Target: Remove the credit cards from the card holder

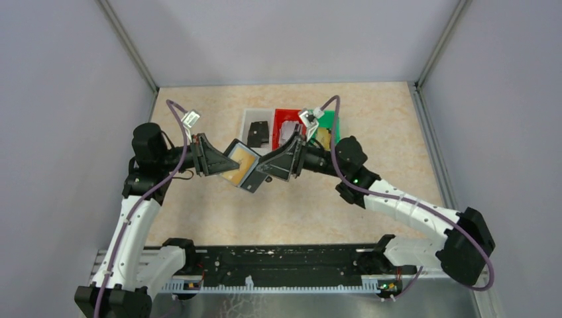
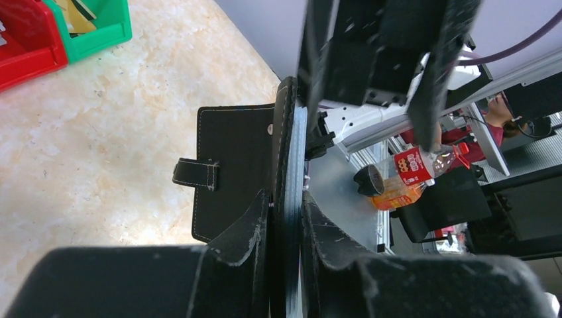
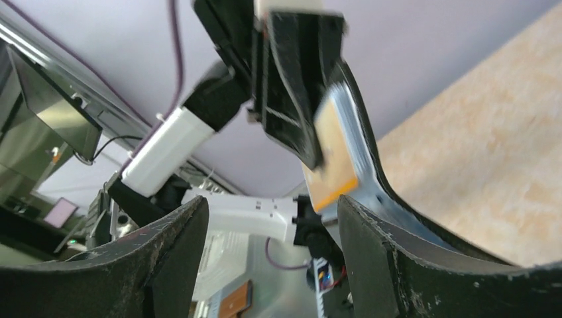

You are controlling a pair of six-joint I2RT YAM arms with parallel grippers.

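Note:
The black card holder (image 1: 248,177) hangs open above the table, a yellow card (image 1: 240,159) showing in its sleeves, with my left gripper (image 1: 232,165) shut on it. In the left wrist view its black cover and strap (image 2: 232,165) are seen beside the edge-on sleeves. My right gripper (image 1: 270,165) stands open just right of the holder, its fingertips near it. In the right wrist view the holder (image 3: 335,149) is ahead of the open fingers, somewhat blurred, and no card shows between them.
White, red (image 1: 287,116) and green (image 1: 329,119) bins stand at the back centre; the white one holds a dark item, the green one yellow items. The table (image 1: 199,218) is clear around them.

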